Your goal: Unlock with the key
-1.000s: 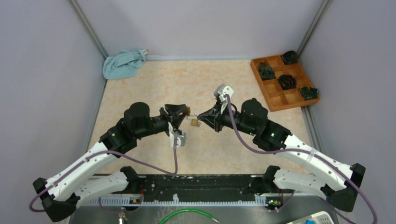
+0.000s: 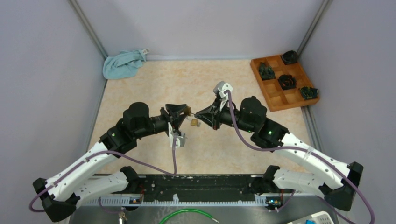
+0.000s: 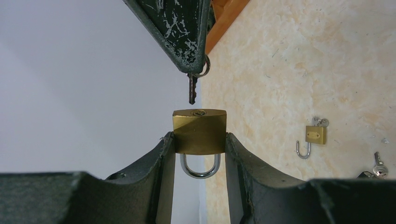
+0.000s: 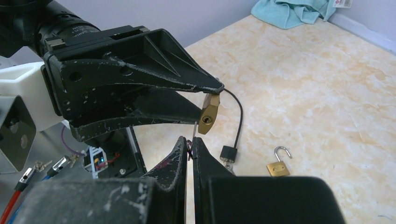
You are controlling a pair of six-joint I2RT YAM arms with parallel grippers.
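Note:
A brass padlock (image 3: 200, 133) hangs in the air with my left gripper shut on its body, its keyhole face turned toward the key and its shackle on the far side. In the right wrist view the padlock's keyhole (image 4: 207, 120) shows. My right gripper is shut on a thin key (image 3: 192, 88) whose ring sticks out beside the fingers. The key's tip is apart from the padlock, a small gap short of the keyhole face and slightly to one side of the keyhole in the left wrist view.
On the table below lie an open brass padlock (image 4: 279, 168), a black lock with a cable (image 4: 229, 153) and a loose key (image 3: 379, 167). A blue cloth (image 2: 124, 64) and a wooden tray (image 2: 276, 99) sit at the far corners. Most of the tabletop is clear.
My right gripper has shifted slightly left, bringing the key a little closer to the padlock. The left arm looks still.

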